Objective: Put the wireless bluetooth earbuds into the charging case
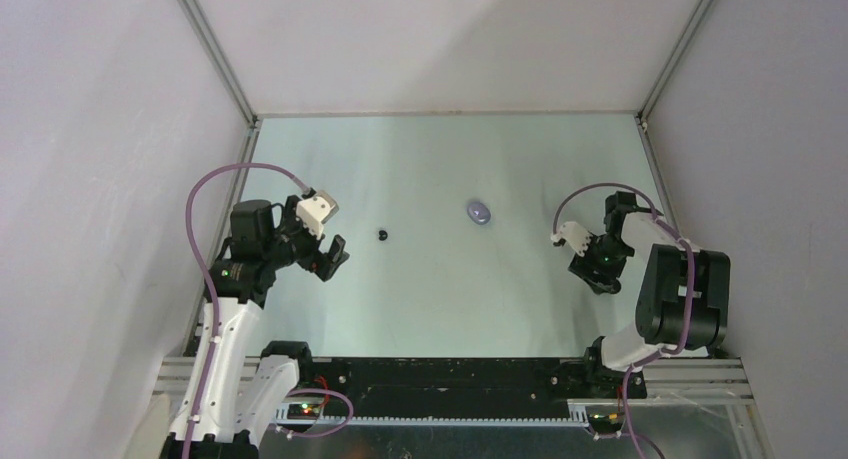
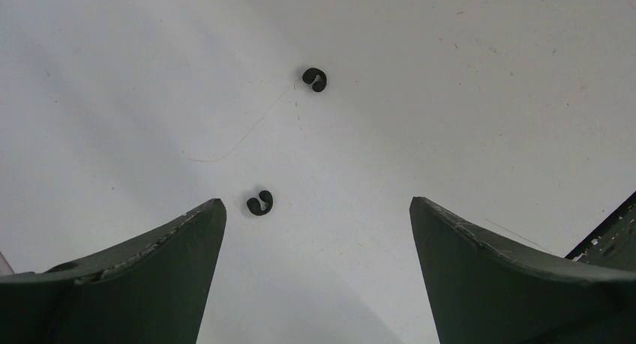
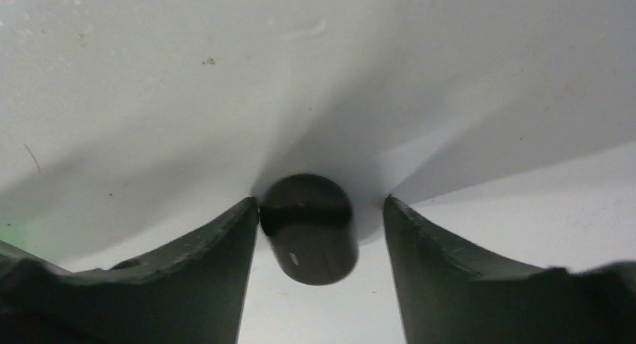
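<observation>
Two small black C-shaped earbuds, one farther (image 2: pixel 316 82) and one nearer (image 2: pixel 266 207), lie apart on the table in the left wrist view. Only one earbud (image 1: pixel 382 235) shows in the top view, right of my left gripper (image 1: pixel 340 259). That gripper is open and empty. Near the table's middle sits a shiny purple oval thing (image 1: pixel 479 212), possibly the charging case. My right gripper stands part open, low over the table. A blurred black rounded piece (image 3: pixel 315 250) shows between its fingers, close to the left one and clear of the right; I cannot tell what it is.
The pale table (image 1: pixel 430 299) is clear across its back and front. Side walls stand close to both arms. Purple cables loop above each arm, and a black strip (image 1: pixel 450 379) runs along the front edge.
</observation>
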